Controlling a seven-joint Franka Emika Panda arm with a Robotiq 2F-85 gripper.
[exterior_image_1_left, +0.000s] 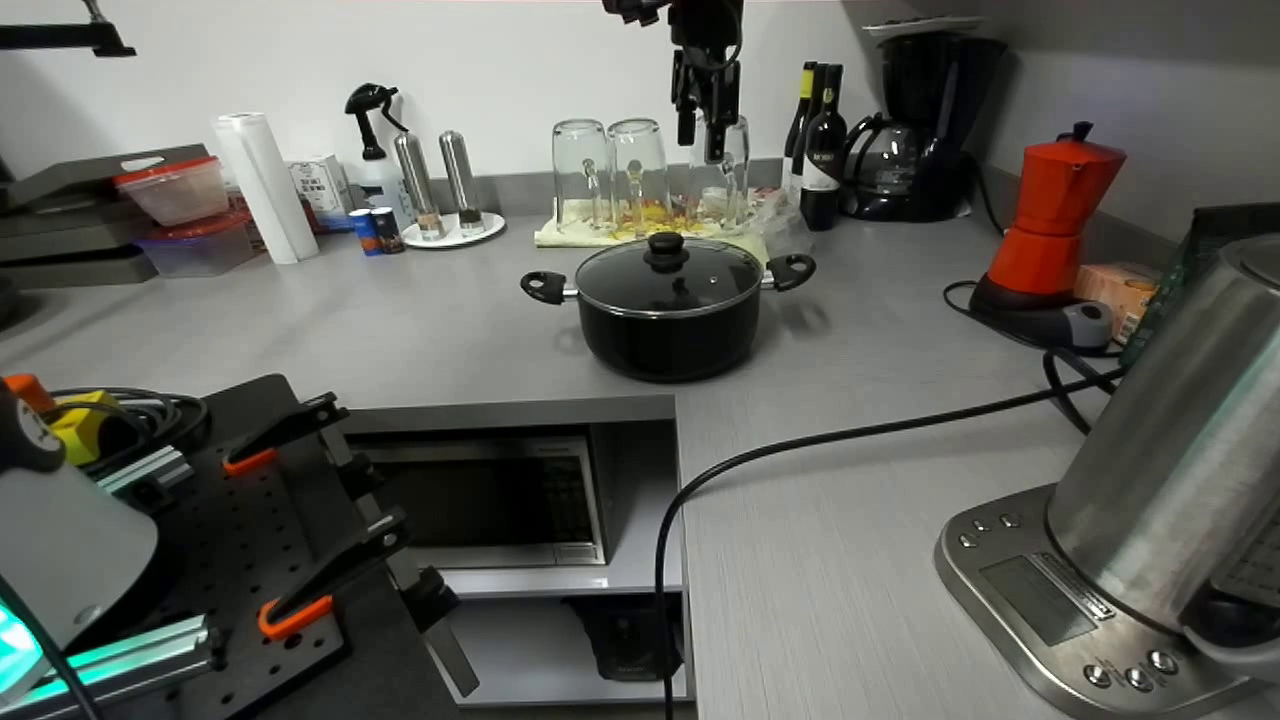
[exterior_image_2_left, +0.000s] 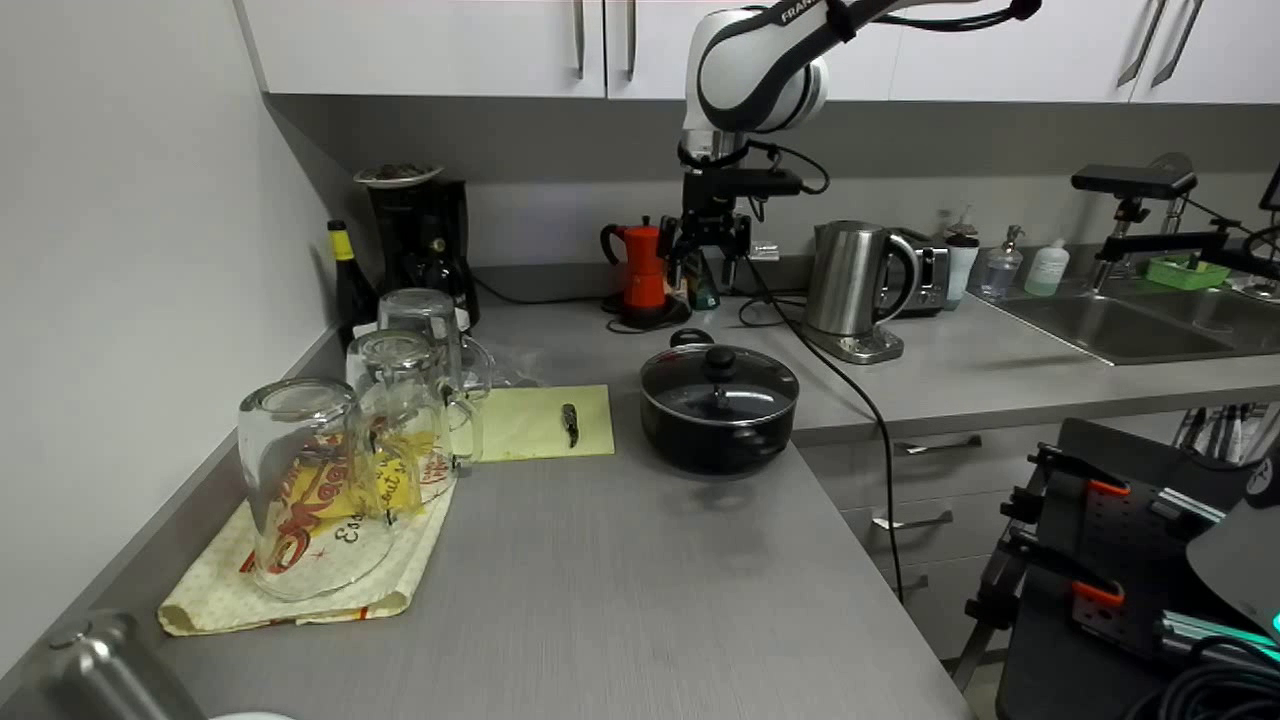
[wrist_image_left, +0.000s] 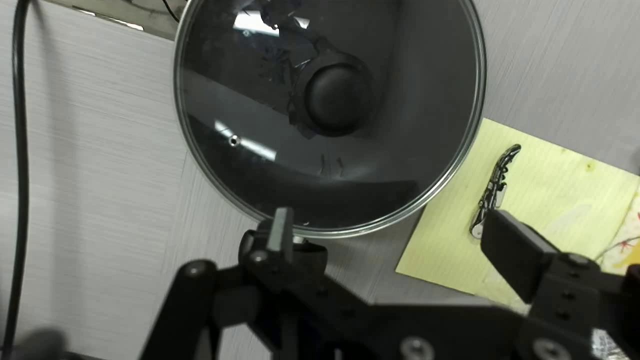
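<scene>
My gripper is open, its two fingers wide apart and nothing between them. It hangs in the air above the counter, as exterior view 2 shows, well over the black pot (exterior_image_2_left: 717, 438) and clear of it. The pot is covered by a glass lid (wrist_image_left: 414, 138) with a round black knob (wrist_image_left: 339, 99). Beside the pot, a small dark corkscrew (wrist_image_left: 495, 191) lies on a yellow cloth (wrist_image_left: 558, 180). From exterior view 1 the pot (exterior_image_1_left: 669, 342) hides the corkscrew.
Several upturned glass mugs (exterior_image_2_left: 306, 480) stand on a printed towel (exterior_image_2_left: 396, 588) along the wall. Wine bottles (exterior_image_1_left: 823, 156), a coffee maker (exterior_image_1_left: 924, 132), a red moka pot (exterior_image_1_left: 1056, 216) and a kettle (exterior_image_2_left: 846, 282) sit around. A black cable (exterior_image_1_left: 864, 428) crosses the counter. Left of the pot the counter holds two grinders on a plate, a spray bottle, a paper towel roll and food containers.
</scene>
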